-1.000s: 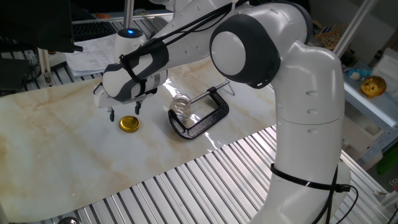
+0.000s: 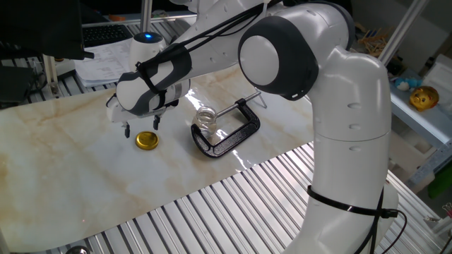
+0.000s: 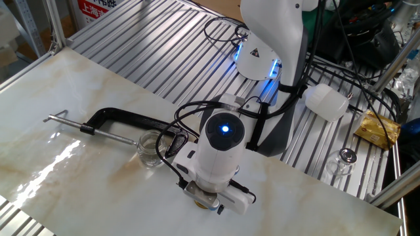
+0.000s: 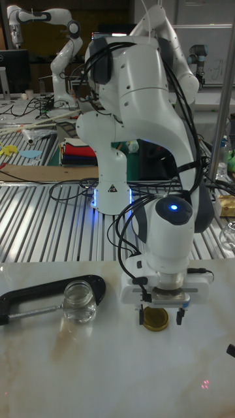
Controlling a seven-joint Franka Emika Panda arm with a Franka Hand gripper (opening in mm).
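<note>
A round gold lid (image 2: pixel 147 140) lies flat on the marbled tabletop. My gripper (image 2: pixel 143 130) hangs just above it with its fingers open; in the third exterior view, the gripper (image 4: pixel 161 317) has one finger on either side of the lid (image 4: pixel 156 319). Nothing is held. From the second exterior view most of the lid (image 3: pixel 200 205) is hidden under the hand. An open glass jar (image 4: pixel 79 302) stands upright beside a black C-clamp (image 2: pixel 227 139), whose screw reaches to the jar (image 3: pixel 151 148).
Slatted metal decking (image 2: pixel 233 212) borders the tabletop. On it stand a small jar with a dark top (image 3: pixel 346 157), a white container (image 3: pixel 326 103) and a gold packet (image 3: pixel 377 128). The tabletop left of the lid in the first view is clear.
</note>
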